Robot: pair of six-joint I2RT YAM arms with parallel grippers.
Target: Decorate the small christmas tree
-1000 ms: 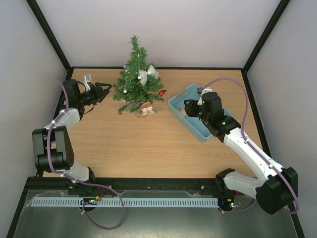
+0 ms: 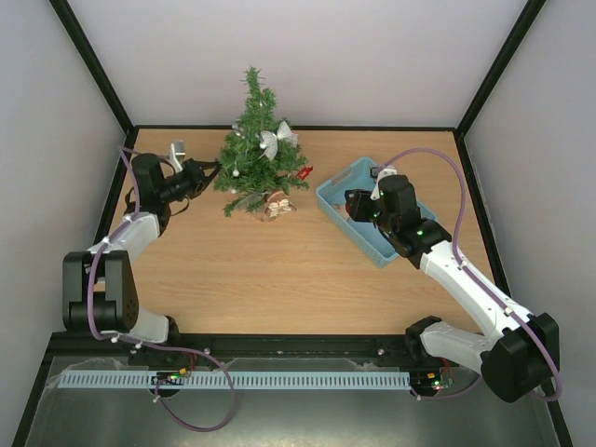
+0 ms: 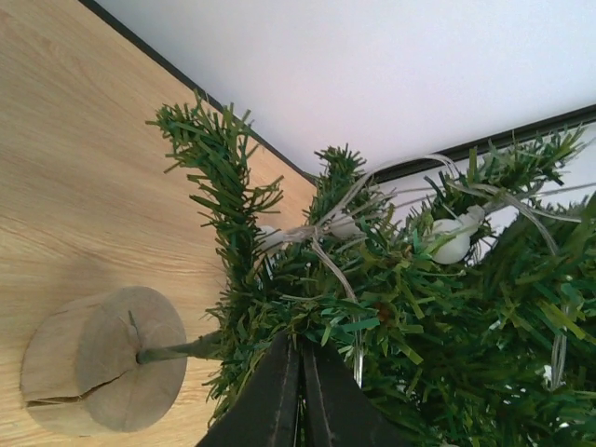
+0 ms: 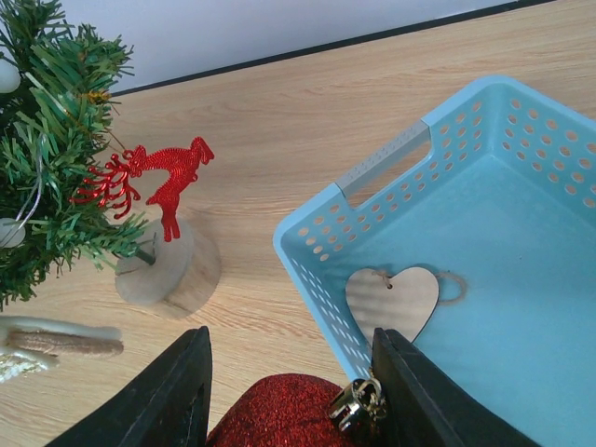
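Observation:
The small christmas tree (image 2: 256, 149) stands at the back of the table, left of centre. It bears a silver bow (image 2: 278, 140), a red reindeer (image 4: 158, 179) and white bulbs (image 3: 453, 242). At its left side my left gripper (image 2: 219, 166) is shut, its fingertips against the green branches; in the left wrist view I cannot see whether a twig or wire is between them. Over the blue basket (image 2: 382, 253), my right gripper is shut on a glittery red bauble (image 4: 284, 410) with a gold cap. The bauble's lower part falls outside the right wrist view.
A wooden heart (image 4: 392, 302) with a string lies inside the basket. The tree's round wooden base (image 3: 104, 361) shows in the left wrist view. Another decoration (image 2: 278, 206) hangs low at the tree's front. The table's front middle (image 2: 270, 289) is clear.
My left gripper has moved right to the tree's left branches, and its fingers, open before, have closed. The right arm, the basket and the tree look the same.

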